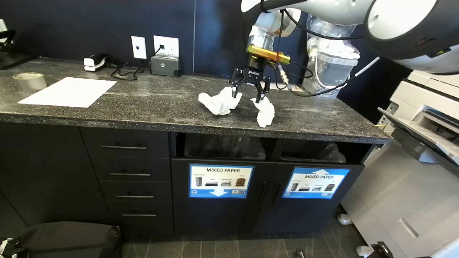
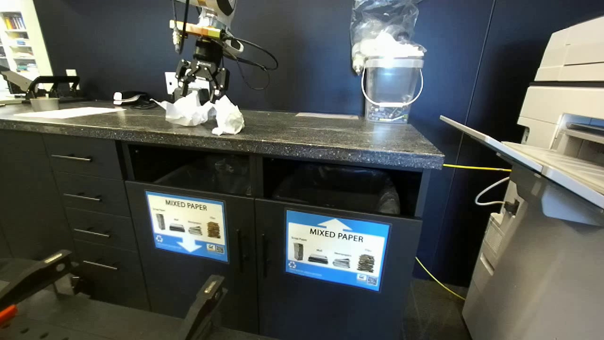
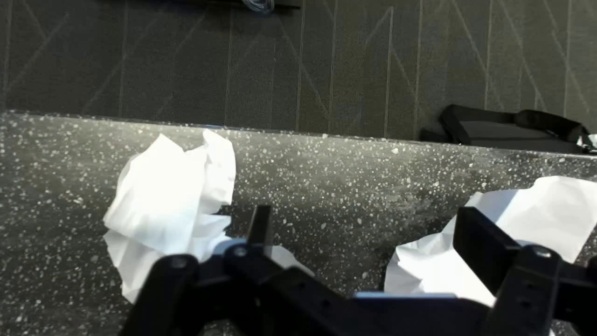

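Two crumpled white papers lie apart on the dark speckled counter. In exterior view 1 the left paper (image 1: pixel 218 103) and the right paper (image 1: pixel 265 114) sit near the front edge. My gripper (image 1: pixel 247 96) points down just over them, fingers spread, one finger above each paper's near side and the gap between them empty. From the wrist, the gripper is open over bare counter; one paper (image 3: pixel 162 196) shows on the left and the other (image 3: pixel 537 207) on the right, partly covered by the fingers. Whether the fingertips touch the papers I cannot tell.
Open bin slots (image 1: pixel 312 150) are below the counter edge. A flat white sheet (image 1: pixel 69 91) and a tape roll (image 1: pixel 29 81) lie on the left. At the back right stands a clear bucket (image 2: pixel 391 85); a printer (image 2: pixel 583 136) is beyond the counter's right end.
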